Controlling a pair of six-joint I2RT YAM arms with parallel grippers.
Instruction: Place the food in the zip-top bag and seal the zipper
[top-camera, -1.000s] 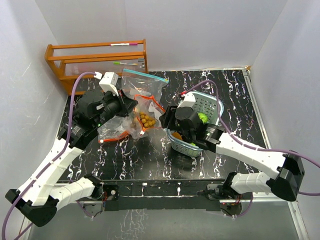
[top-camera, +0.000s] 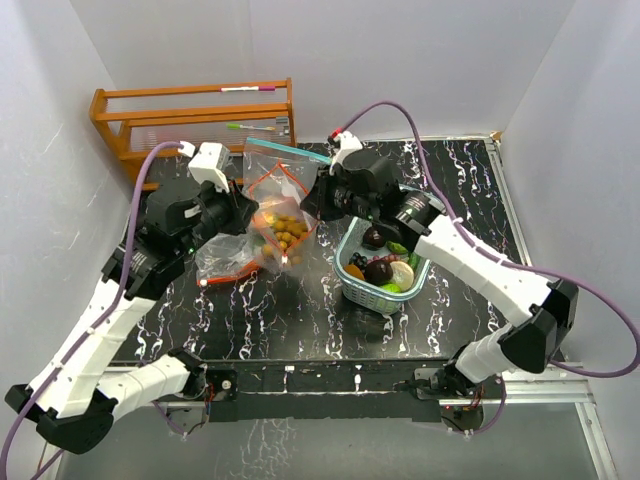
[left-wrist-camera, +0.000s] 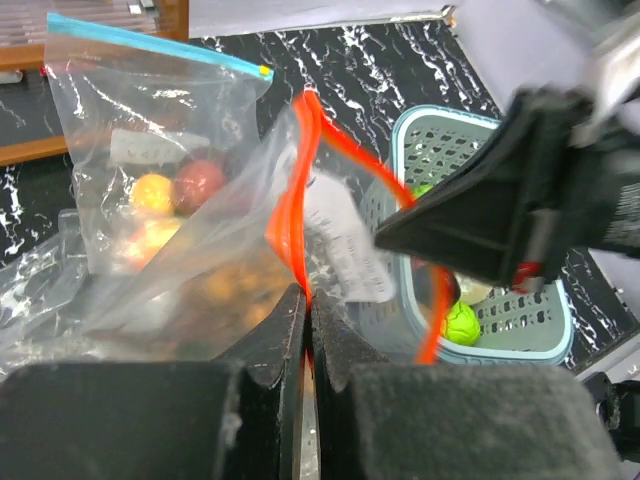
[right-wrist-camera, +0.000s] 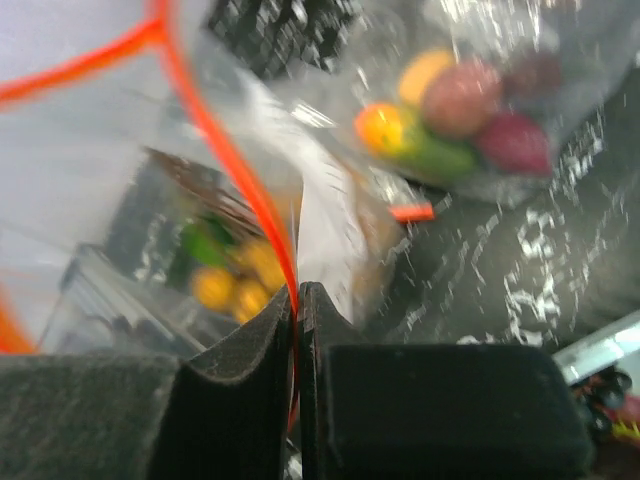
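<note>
Between my two grippers hangs a clear bag with an orange zipper rim (left-wrist-camera: 297, 215), its mouth spread into a loop. Several yellow-orange round foods (top-camera: 287, 232) lie low inside it; through the right wrist view some green food (right-wrist-camera: 203, 243) shows beside them. My left gripper is shut on one side of the orange rim. On the opposite side, my right gripper is shut on the rim too, the orange strip running down between its fingertips.
A blue-topped bag (left-wrist-camera: 160, 45) with food stands behind, and another bag, empty and flat, lies on the left. The mint basket (top-camera: 373, 295) of mixed foods stands to the right. A wooden rack (top-camera: 190, 115) is at the back; the front table is clear.
My right gripper has moved up and back, toward the left, carrying its side of the orange rim. The left gripper has shifted slightly left, and the bag hangs more upright.
</note>
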